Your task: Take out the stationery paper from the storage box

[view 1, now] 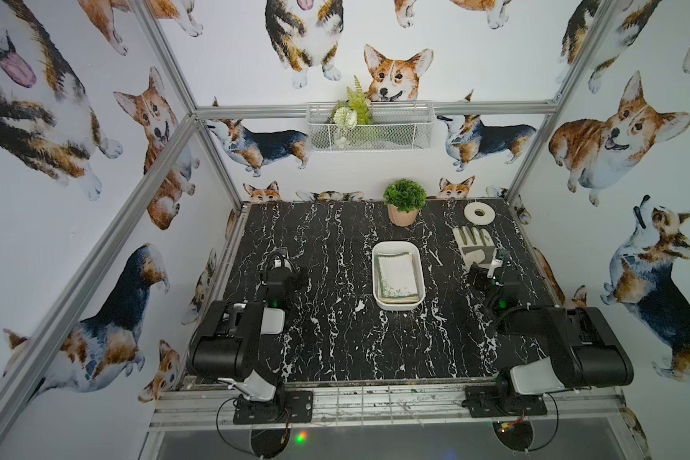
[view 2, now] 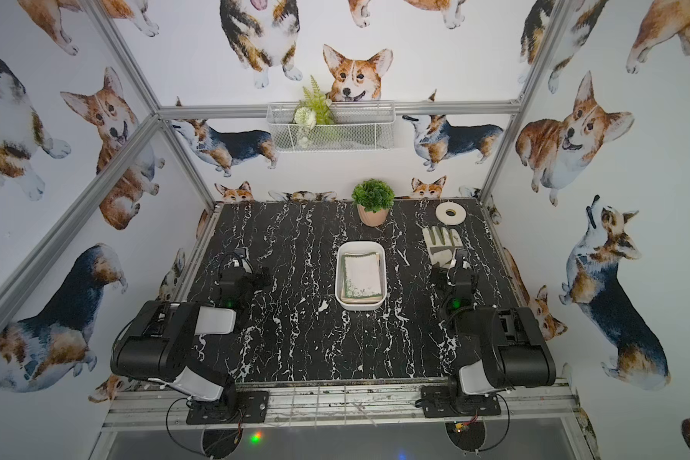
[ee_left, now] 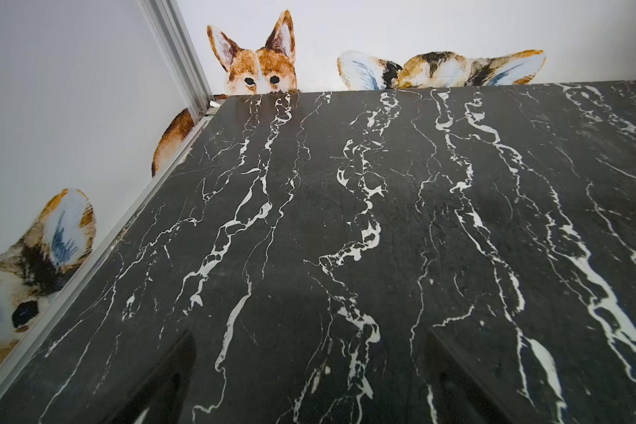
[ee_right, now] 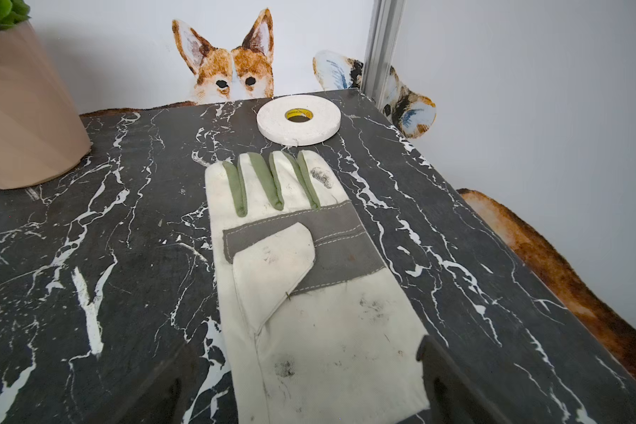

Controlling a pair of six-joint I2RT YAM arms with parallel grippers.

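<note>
In both top views the white storage box [view 1: 375, 289] stands at the middle of the table, and the stationery paper [view 1: 397, 274], white with a green edge, lies inside it. My left gripper is open over bare tabletop, left of the box, with nothing between its fingers. On the other side of the box, my right gripper is open too; the cuff end of a work glove [ee_right: 325, 346] shows below and between its fingers. Neither gripper touches the box. The wrist views show no part of the box or paper.
Behind the box stands a potted plant [view 2: 373, 203]. A white tape roll [ee_right: 299, 121] lies at the back right, past the glove. A wire basket [view 1: 395, 135] hangs on the back wall. The table left of the box is free.
</note>
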